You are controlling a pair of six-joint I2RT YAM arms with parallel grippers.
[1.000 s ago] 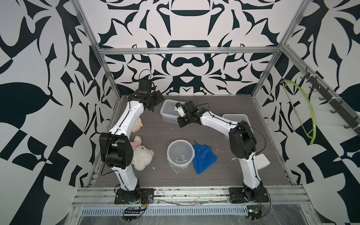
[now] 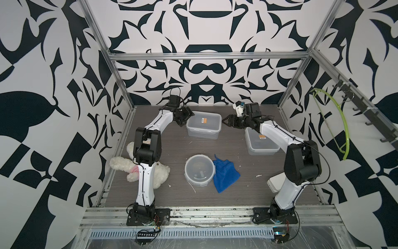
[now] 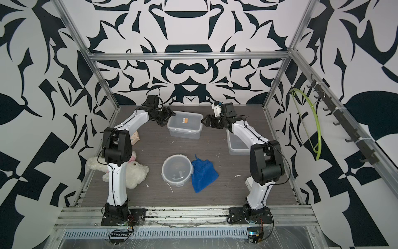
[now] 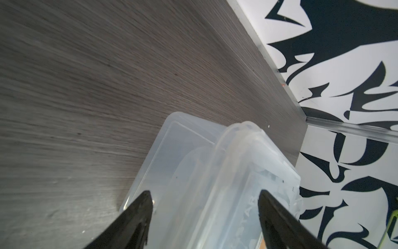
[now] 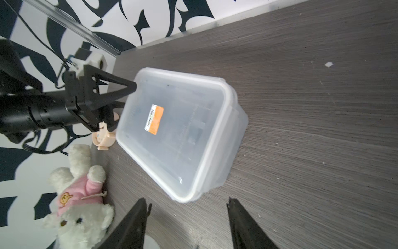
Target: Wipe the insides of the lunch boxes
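Note:
A lidded rectangular lunch box point(image 2: 204, 126) with an orange label sits at the back middle. My left gripper point(image 2: 185, 117) is at its left end, fingers apart around the rim in the left wrist view. My right gripper is open to the right of that box, nothing visible between its fingers. A second rectangular box point(image 2: 260, 146) lies at the right, partly behind my right arm. A round container point(image 2: 199, 170) stands in the front middle, a blue cloth point(image 2: 225, 174) beside it.
A white plush toy point(image 5: 80, 220) lies at the left, near a small beige object point(image 5: 103, 139). A white flat item point(image 2: 276, 181) is by the right arm's base. The table between the boxes and the cloth is clear.
The middle box has shifted slightly right. My left gripper has moved right onto its end; my right gripper has moved right and back, away from over that box.

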